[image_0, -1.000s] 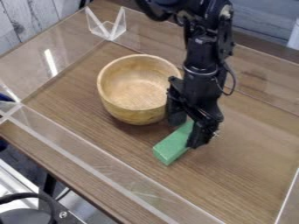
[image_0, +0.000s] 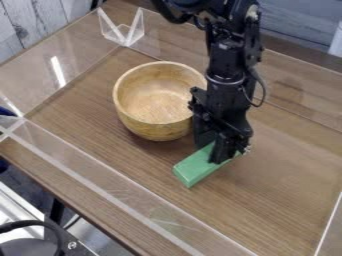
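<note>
A green rectangular block (image_0: 202, 168) lies at a slant on the wooden table, just right of and below a tan bowl (image_0: 150, 95). My black gripper (image_0: 222, 146) is low over the block's upper end, hiding part of it. The fingers are dark and overlap each other, so whether they are open or closed on the block cannot be made out.
A clear angular container (image_0: 120, 27) stands at the back left. Cables and dark equipment lie at the lower left edge. The right and front of the table (image_0: 274, 190) are largely bare.
The gripper has shifted slightly up and back from the block's near part, and more of the green block shows than a second ago.
</note>
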